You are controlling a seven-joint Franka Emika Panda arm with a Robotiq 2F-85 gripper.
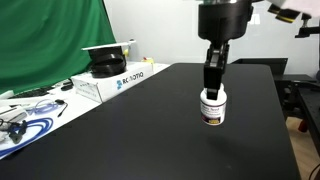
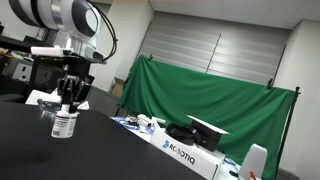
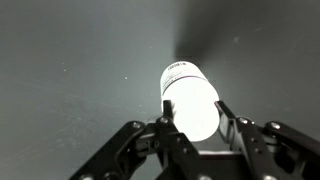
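A small white bottle (image 1: 213,108) with a white cap and a printed label hangs from my gripper (image 1: 212,90), whose fingers are shut on its cap end. In exterior view 2 the bottle (image 2: 64,125) shows under the gripper (image 2: 70,102), roughly upright, above the dark table. From the wrist, the white cap (image 3: 194,112) fills the space between the fingertips of my gripper, with a strip of label visible beyond it. A dark shadow lies on the table past the bottle.
The black table (image 1: 110,130) is clear around the bottle. A white Robotiq box (image 1: 120,80) with black items on it stands along the far left edge. Cables and tools (image 1: 25,120) lie at the left. A green curtain (image 2: 210,95) hangs behind.
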